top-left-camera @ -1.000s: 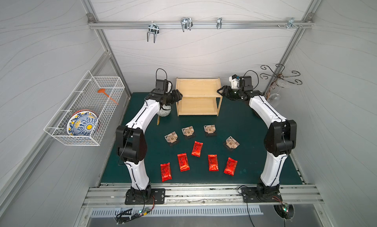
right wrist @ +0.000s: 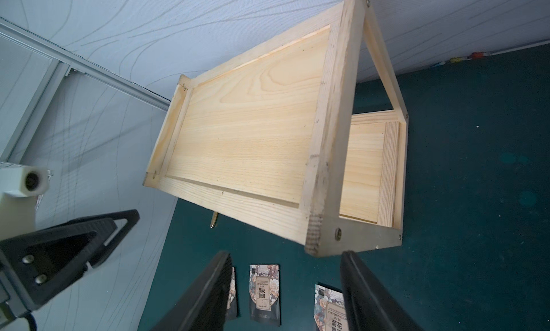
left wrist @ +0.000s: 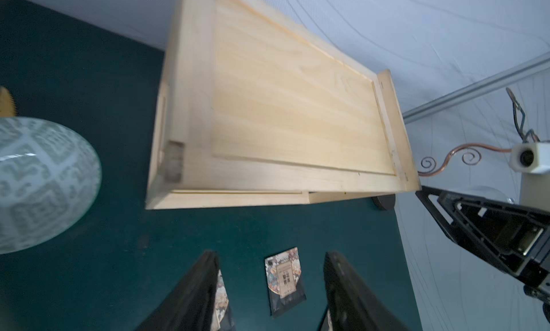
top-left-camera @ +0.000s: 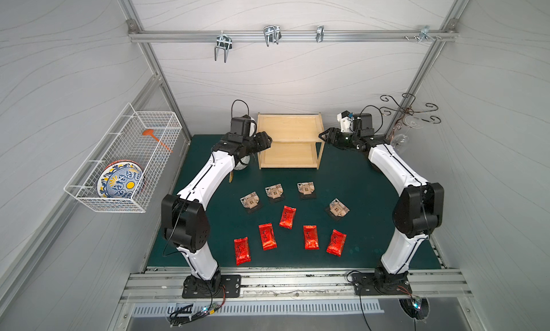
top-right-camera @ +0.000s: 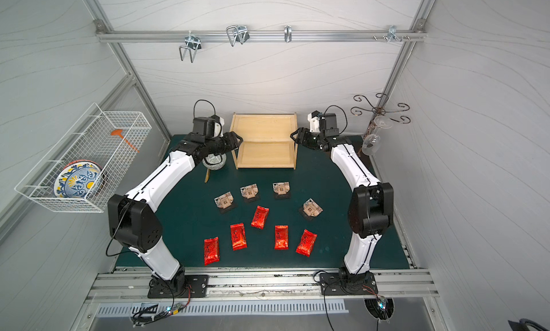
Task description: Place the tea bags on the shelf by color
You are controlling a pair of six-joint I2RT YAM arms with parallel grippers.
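A two-tier wooden shelf stands at the back centre, both tiers bare. Scattered on the dark green mat in front of it are several red tea bags, such as the red tea bag and the right-hand red tea bag. Behind these lie several beige-and-black tea bags, including the beige tea bag and the turned beige tea bag. High beside the shelf's left edge hovers my left gripper; my right gripper is at its right edge. Both wrist views show fingers apart, holding nothing.
A patterned bowl sits left of the shelf, partly under my left arm. On the left wall hangs a white wire basket with plates. A wire rack with glasses is at the right. Mat between shelf and tea bags is clear.
My left gripper moved right toward the shelf, its elbow swinging left. My right arm shifted slightly right. The tea bags and shelf have not moved.
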